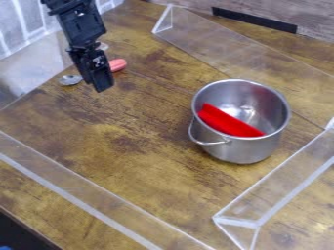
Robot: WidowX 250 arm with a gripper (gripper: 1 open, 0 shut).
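Note:
The black gripper [94, 78] hangs at the upper left over the wooden table, just in front of a small pink object [115, 64] and a spoon-like silver piece [70, 80]. Its fingers point down; whether anything is between them is too small to tell. A steel pot [259, 107] with a side handle stands at the right, a long red object [228, 123] lying inside it.
Clear plastic walls [268, 200] border the table [131, 156] on several sides. The middle and front of the wooden surface are bare.

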